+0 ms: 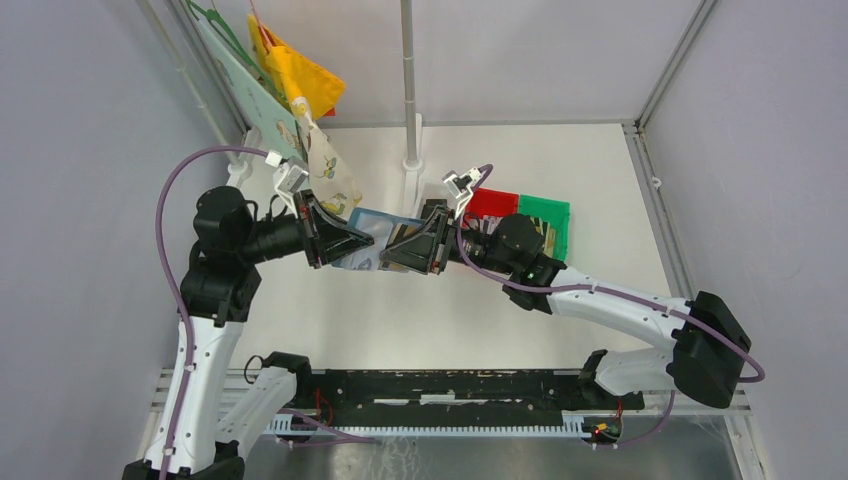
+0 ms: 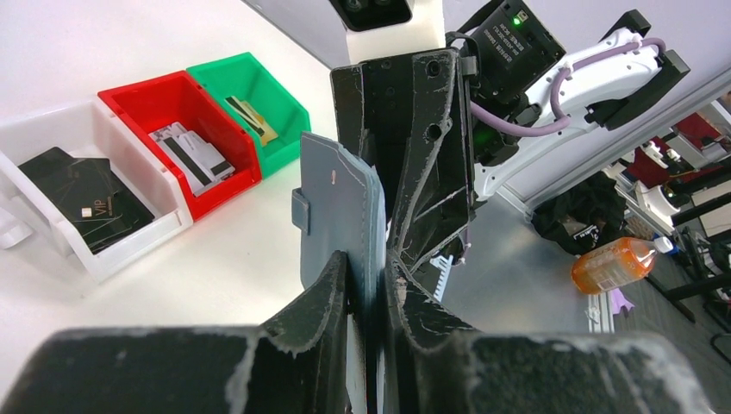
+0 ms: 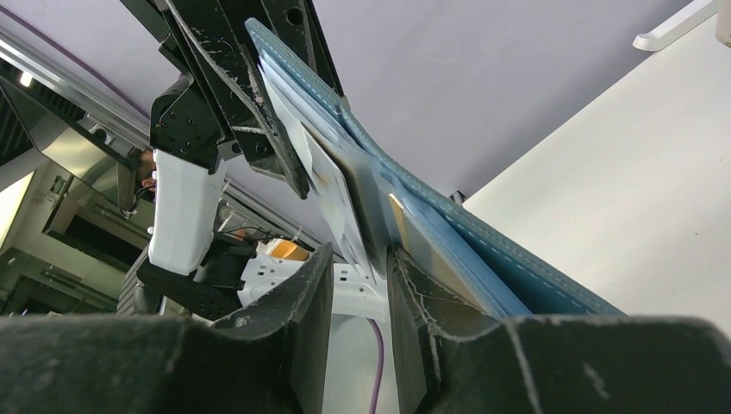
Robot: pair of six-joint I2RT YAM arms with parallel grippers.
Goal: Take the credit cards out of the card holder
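The blue card holder [image 2: 332,203] stands on edge between the tips of my left gripper, which is shut on it. From above, the holder [image 1: 376,221] spans the space between both arms over the table. My right gripper is part open at the holder's opposite end, its fingers [image 3: 312,297] apart. A white card [image 3: 332,194] stands edge-on in the holder, its lower end reaching the gap between those fingertips. A second card [image 3: 440,263] with a tan face lies behind a clear sleeve. Whether the right fingers touch a card, I cannot tell.
At the back right stand a white bin [image 2: 90,259] with black cards, a red bin [image 2: 207,200] with grey-and-white cards, and a green bin [image 2: 289,147] with gold cards. Cloths [image 1: 305,80] hang at the back left. The front of the table [image 1: 430,330] is clear.
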